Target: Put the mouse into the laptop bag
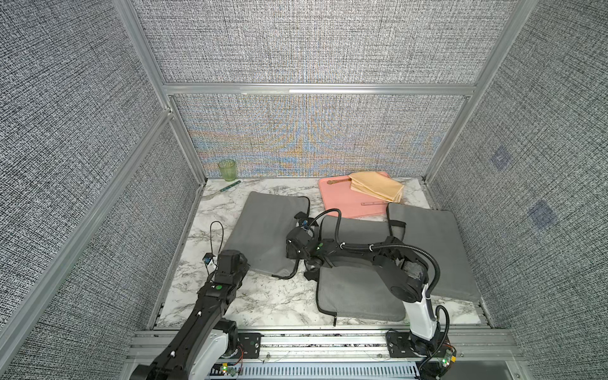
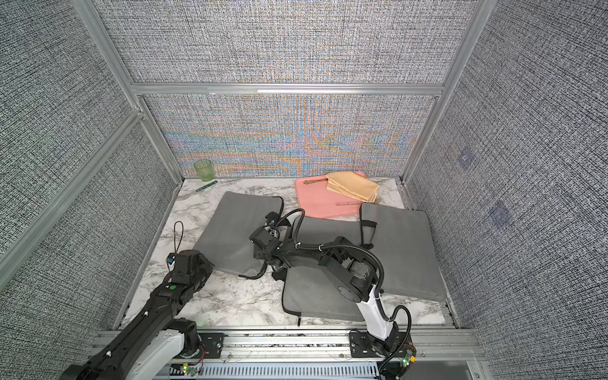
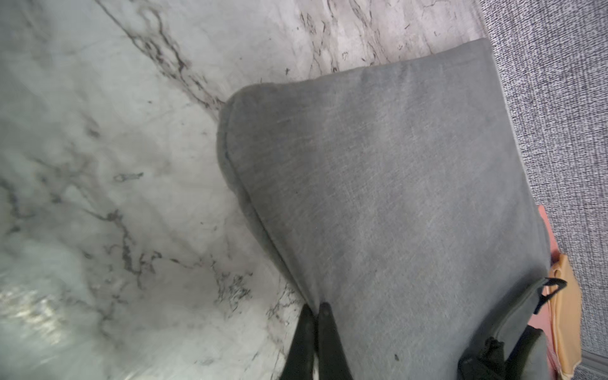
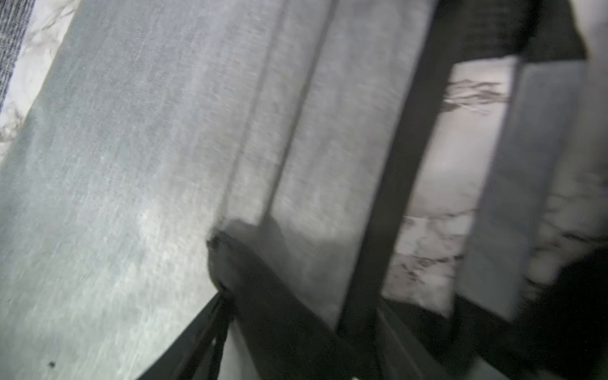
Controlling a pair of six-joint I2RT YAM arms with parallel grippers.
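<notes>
A grey laptop bag (image 1: 266, 224) lies at the left of the table. In the left wrist view my left gripper is shut at the bag's near edge, its fingertips pinching the grey fabric where it tapers to them. Over the bag's right side, my right gripper has its fingers apart in the right wrist view, with a dark strap-like strip (image 4: 272, 304) of the bag between them. That view is blurred, and whether the fingers touch the strip I cannot tell. No mouse shows in any view.
Two more grey bags (image 1: 361, 294) lie at centre and right. Behind them are a pink mat (image 1: 335, 199) and a yellow cloth (image 1: 378, 185). A green glass (image 1: 228, 169) and a green-handled fork (image 1: 230, 186) stand back left. Marble is bare at front left.
</notes>
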